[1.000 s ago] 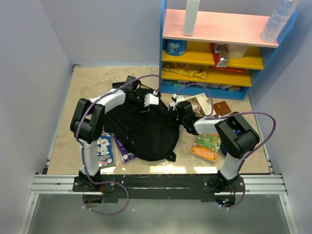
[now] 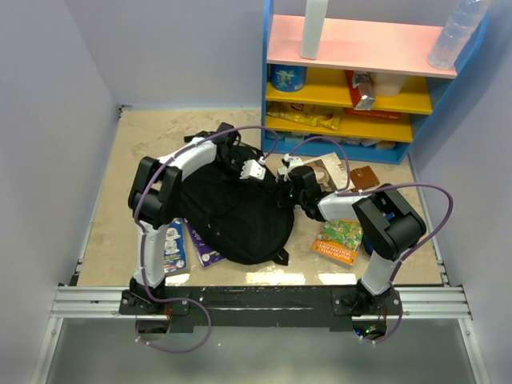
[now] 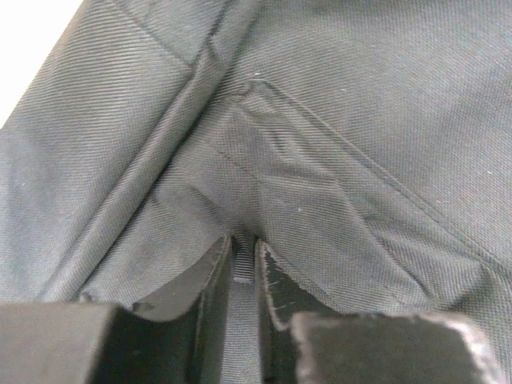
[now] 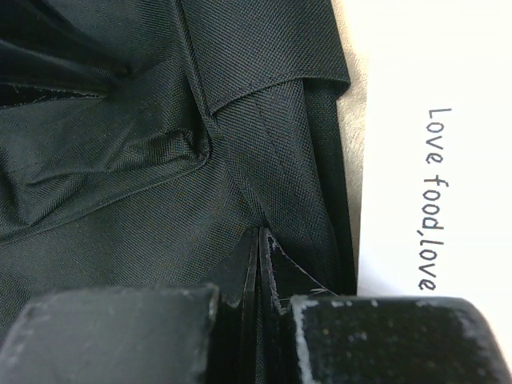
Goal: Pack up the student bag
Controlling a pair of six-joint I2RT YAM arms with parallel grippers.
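The black bag (image 2: 232, 228) lies flat and rumpled across the middle of the table. My left gripper (image 2: 244, 172) is over its upper part; in the left wrist view its fingertips (image 3: 216, 272) are close together on a fold of fabric with a small strap or tab between, and whether they grip it is unclear. My right gripper (image 2: 284, 192) is shut at the bag's right edge, its fingers down against the fabric, beside a white printed book (image 4: 432, 200).
Books (image 2: 340, 244) and a brown wallet (image 2: 364, 178) lie right of the bag, more books (image 2: 173, 248) at lower left. A shelf unit (image 2: 360, 48) with bottles and packets stands at back right. Bare table shows at far left.
My left gripper and arm have shifted slightly right and down over the bag. The right arm has stayed in place.
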